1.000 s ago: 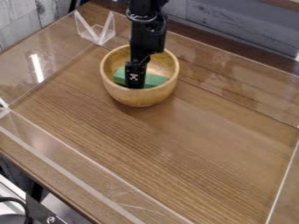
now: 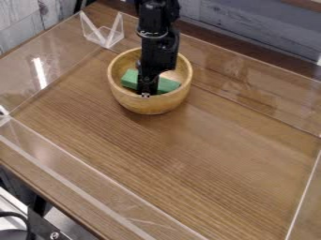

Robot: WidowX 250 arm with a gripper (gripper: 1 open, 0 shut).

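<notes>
A round tan bowl [image 2: 150,103] sits on the wooden table at the upper middle. In it lies a green object [image 2: 163,84]. My dark gripper [image 2: 148,82] comes down from the top into the bowl, its tips at the green object. It looks shut; whether anything is between the fingertips is hard to tell at this size.
A clear plastic item [image 2: 103,28] stands at the upper left of the table. The front and right of the table are bare. A wall runs along the back right, and dark cables lie off the lower left edge.
Very little differs: my gripper has shifted slightly within the bowl.
</notes>
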